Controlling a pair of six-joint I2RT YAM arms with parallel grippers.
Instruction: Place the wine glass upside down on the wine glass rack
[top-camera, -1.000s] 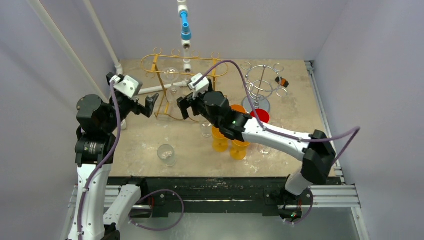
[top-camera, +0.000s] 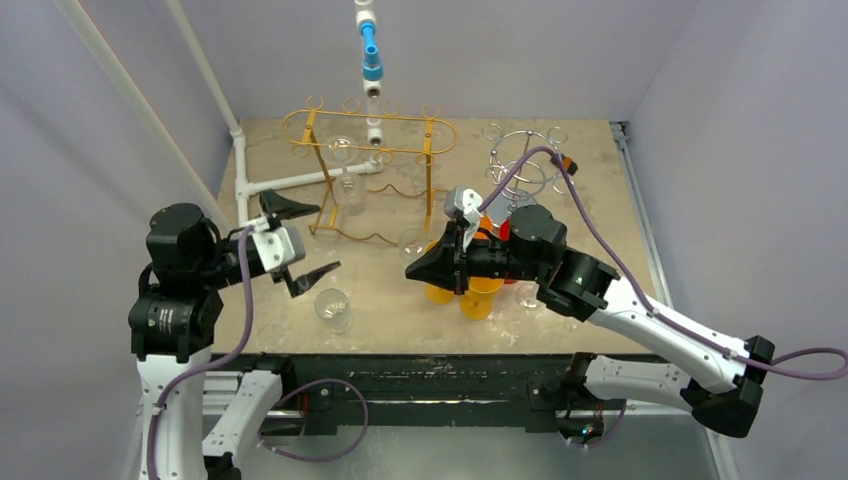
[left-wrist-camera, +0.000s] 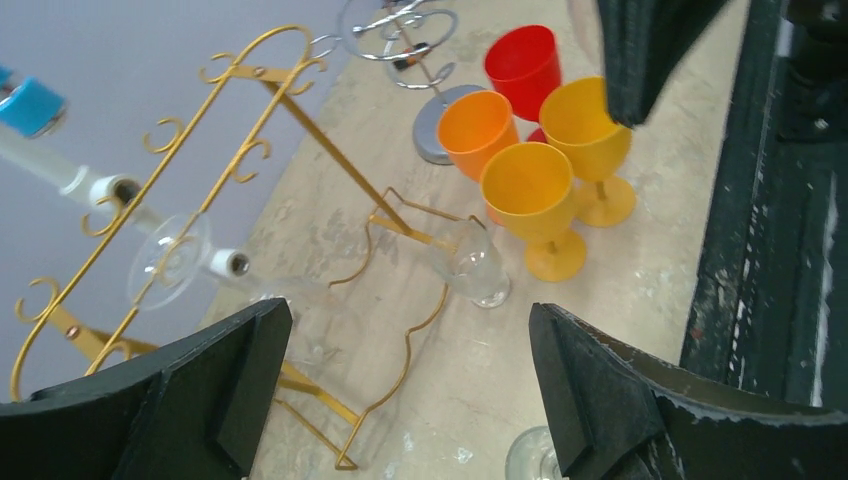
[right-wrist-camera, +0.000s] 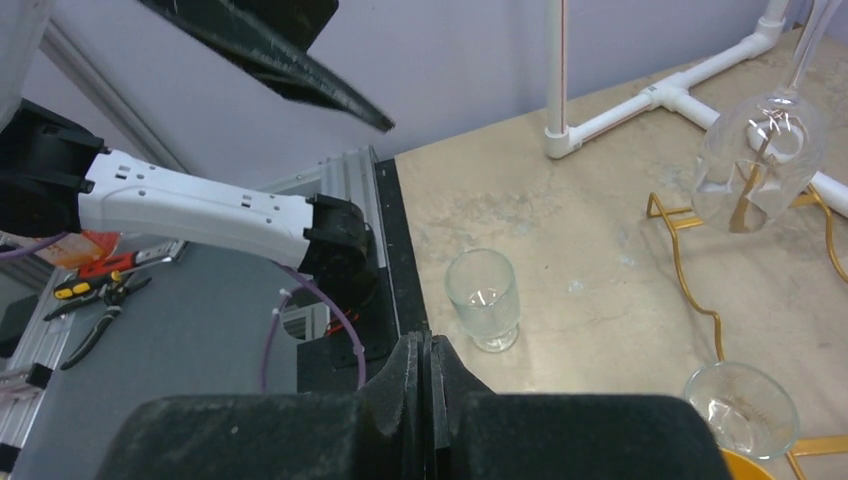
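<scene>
A clear wine glass hangs upside down from the gold rack. Its bowl points down and its round foot sits at the top rails. Part of that bowl and the stem show in the right wrist view. Left of the rack's front, my left gripper is open, its fingers apart with nothing held. In front of the rack's right end, my right gripper is shut, its fingertips together and nothing showing between them. Both grippers are clear of the hanging glass.
A short clear glass stands near the front edge. Another clear glass is by the rack's foot. Yellow cups, an orange cup and a red cup stand right of it. A silver rack is behind. White pipe runs beside the gold rack.
My left gripper has come forward and turned, its fingers now spread wide. My right gripper has moved right and forward from beside the hanging glass and closed. The glass hangs where it was.
</scene>
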